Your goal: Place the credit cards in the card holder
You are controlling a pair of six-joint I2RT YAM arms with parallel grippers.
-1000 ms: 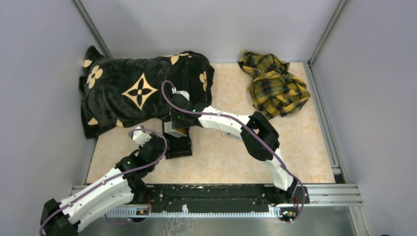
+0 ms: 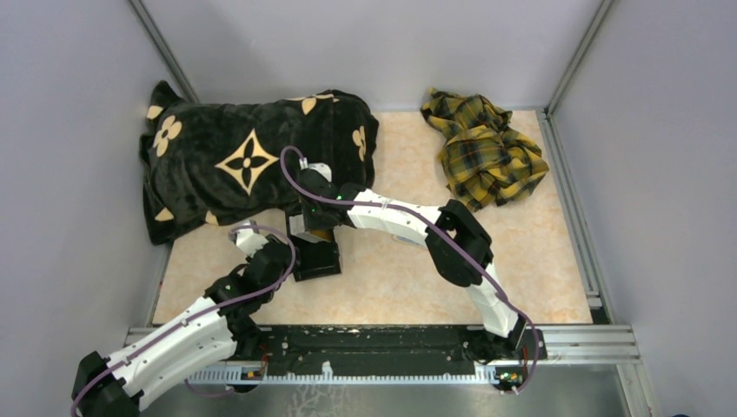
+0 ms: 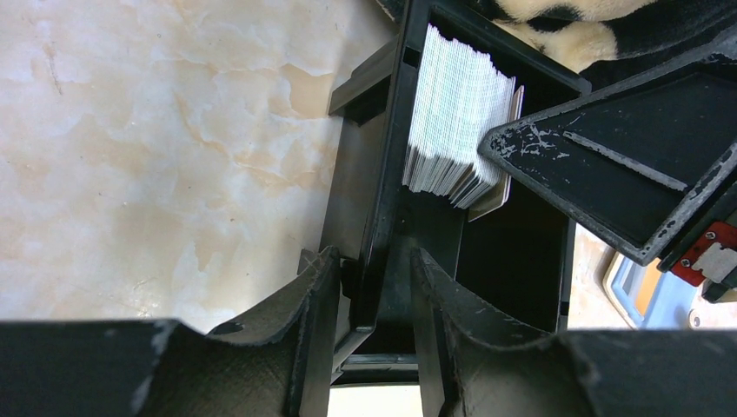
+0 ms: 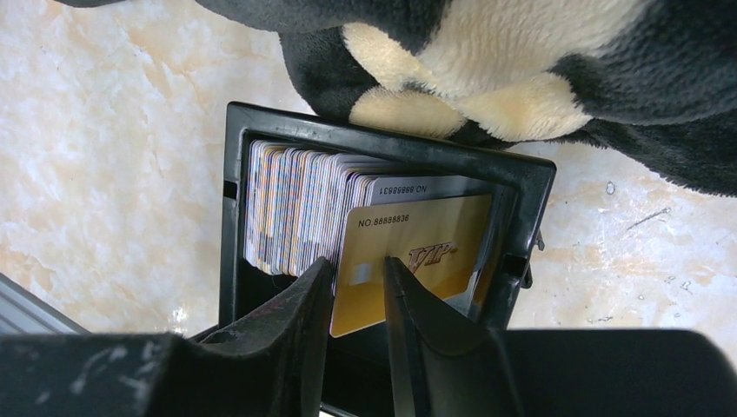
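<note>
The black card holder [image 2: 317,265] is an open tray at the table's left-centre. A tight row of white-edged cards [image 3: 456,113] stands upright at its far end. In the right wrist view a gold VIP card [image 4: 417,252] leans at the end of that row, inside the holder. My right gripper is open over the gold card's left edge, which shows in the gap between its fingers. My left gripper stands open around the holder's side wall, one finger outside and the other inside, with a gap visible at the inner side.
A dark patterned plush blanket [image 2: 248,161] lies close behind the holder. Partly under the right arm is a light blue framed item [image 3: 639,291]. A yellow plaid cloth [image 2: 487,152] sits at the back right. The table's front right is clear.
The right gripper has shifted very slightly left and nearer the front over the cards. The left arm and the holder show hardly any movement.
</note>
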